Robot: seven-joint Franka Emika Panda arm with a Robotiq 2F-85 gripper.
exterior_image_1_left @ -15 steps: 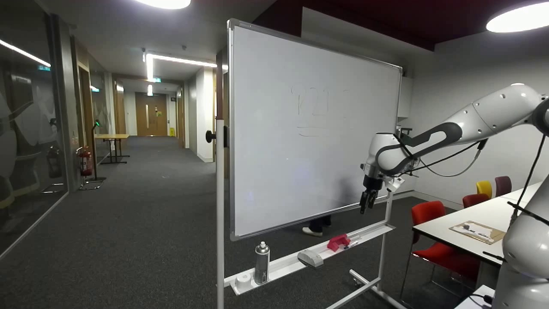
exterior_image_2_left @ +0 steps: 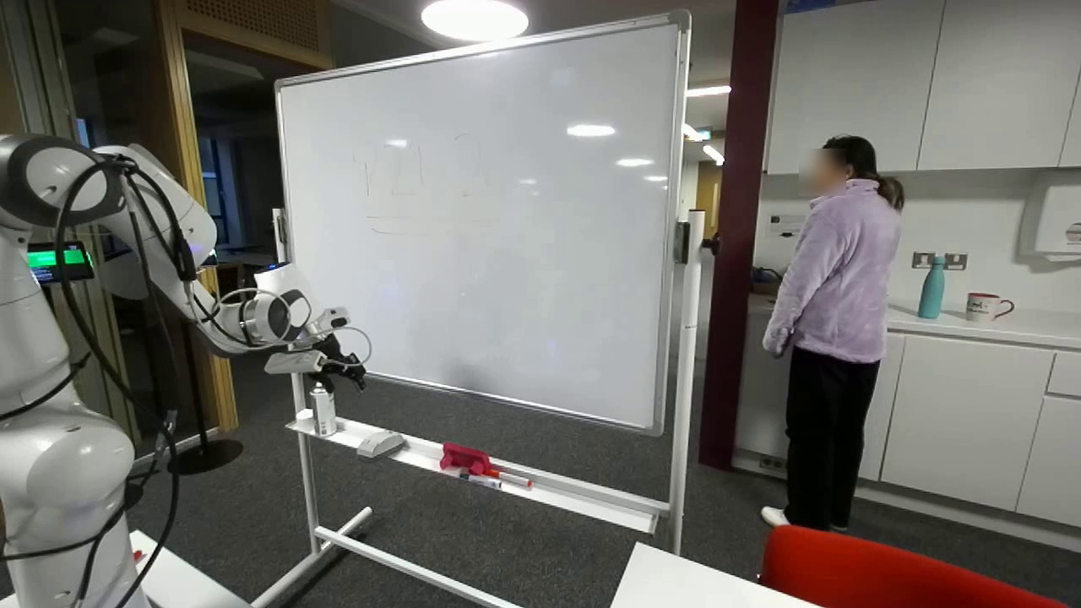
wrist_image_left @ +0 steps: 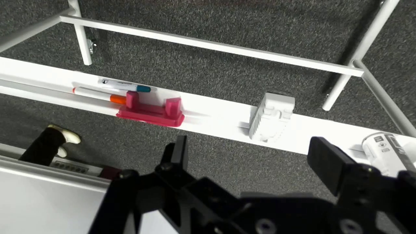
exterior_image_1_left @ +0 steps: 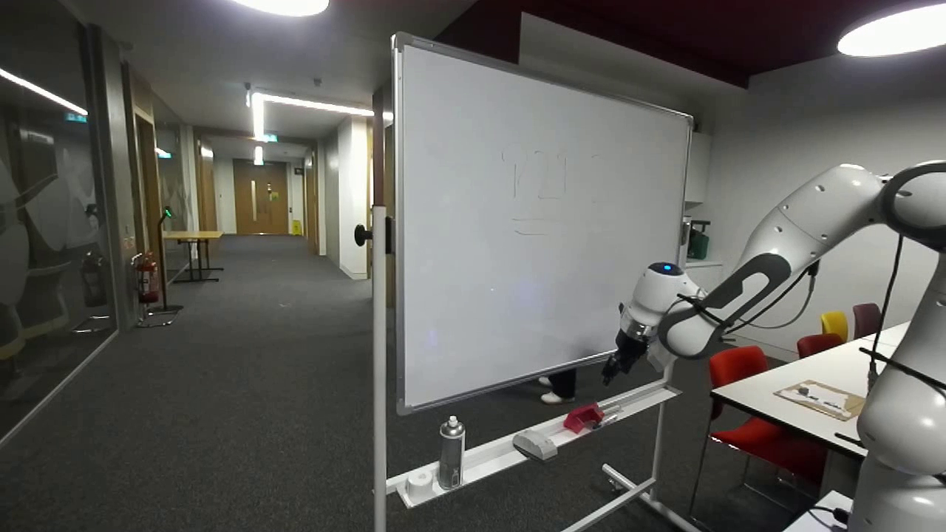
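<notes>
Faint marks show on the large whiteboard [exterior_image_1_left: 541,266]. Along the white tray [exterior_image_2_left: 598,507] below it lie a red holder [wrist_image_left: 154,113], an orange-capped marker [wrist_image_left: 95,94], a blue-capped marker [wrist_image_left: 123,85], a grey-white eraser-like block [wrist_image_left: 272,117] and a spray can [exterior_image_1_left: 451,454]. My black gripper [exterior_image_1_left: 610,376] hangs above the tray near the board's lower edge. In the wrist view its fingers [wrist_image_left: 180,152] stand wide apart with nothing between them. The block and the holder lie beyond the fingertips, untouched.
A white roll [exterior_image_1_left: 419,483] stands at the tray's end by the can. A person [exterior_image_2_left: 836,294] stands behind the board near a kitchen counter. A white table [exterior_image_1_left: 816,399] with red chairs is beside the arm. The stand's lower bars cross the floor.
My arm has bent and moved lower, and the gripper has tilted and shifted slightly left and down towards the tray. The person's feet under the board have shifted. The tray's items have not moved.
</notes>
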